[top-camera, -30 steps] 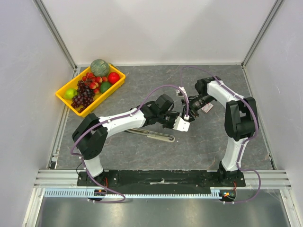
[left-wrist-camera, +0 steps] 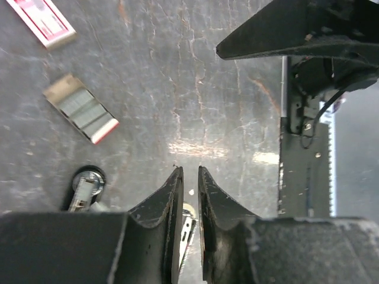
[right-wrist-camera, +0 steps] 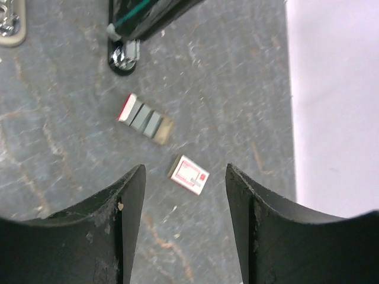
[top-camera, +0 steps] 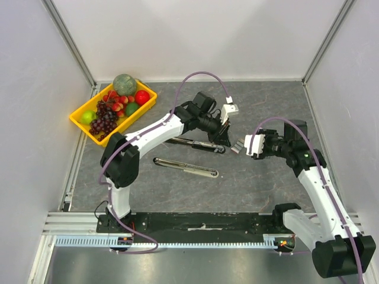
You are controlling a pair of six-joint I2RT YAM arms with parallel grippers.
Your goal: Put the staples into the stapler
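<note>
An open staple box (left-wrist-camera: 81, 108) with grey staple strips in it lies on the grey table, just right of the end of the black stapler (top-camera: 195, 144). In the top view my left gripper (top-camera: 224, 143) hangs over that end. The left wrist view shows its fingertips close together, a narrow gap between them and nothing held. Farther right, my right gripper stands wide open and empty above the table. Below it lies a small white-and-red box (right-wrist-camera: 190, 175), which the right gripper hides from the top view.
A beige stapler (top-camera: 186, 168) lies in front of the black one. At the back left stands a yellow basket (top-camera: 75, 119) of fruit. The two grippers are near each other. The table's front middle is clear.
My right gripper has moved right, away from the staple box and my left gripper. The left one has shifted slightly back and right, uncovering more of the black stapler.
</note>
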